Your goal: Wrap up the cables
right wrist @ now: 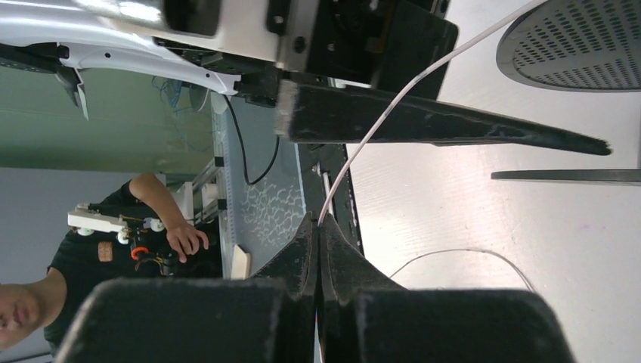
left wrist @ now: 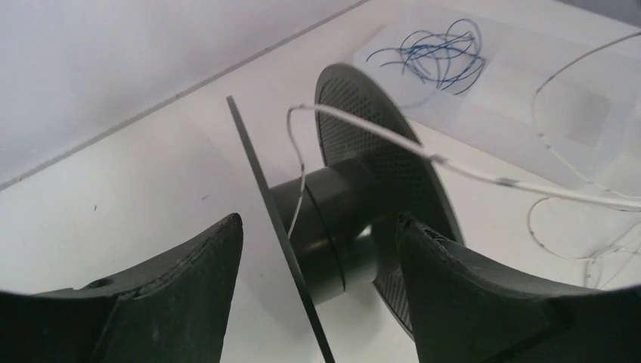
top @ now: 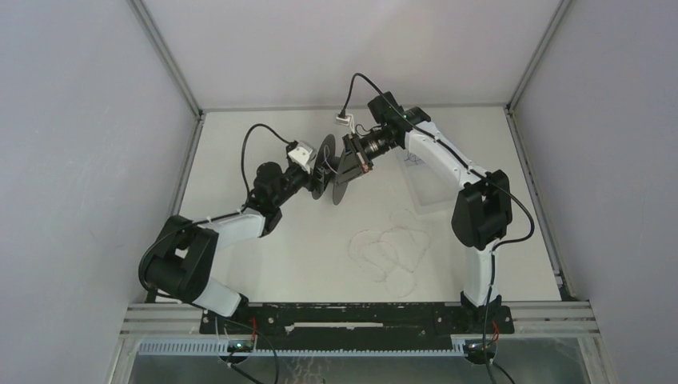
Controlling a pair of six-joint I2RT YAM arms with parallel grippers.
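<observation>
The black spool (left wrist: 332, 219) has two round flanges and a smooth hub. A pale cable (left wrist: 363, 130) comes up from the hub, bends and stretches away to the right. My left gripper stands open at the spool, the edge of one flange between its fingers. In the right wrist view my right gripper is shut, and the cable runs into its fingertips and shows again below them. From above, the right gripper (top: 364, 168) is beside the spool's right side. A left finger (right wrist: 453, 121) passes behind the taut cable.
Loose loops of pale cable (top: 389, 254) lie on the table's front middle. A clear tray (top: 428, 188) behind the right arm holds a tangled blue cable (left wrist: 446, 53). Bare tabletop (top: 296, 264) spreads front left.
</observation>
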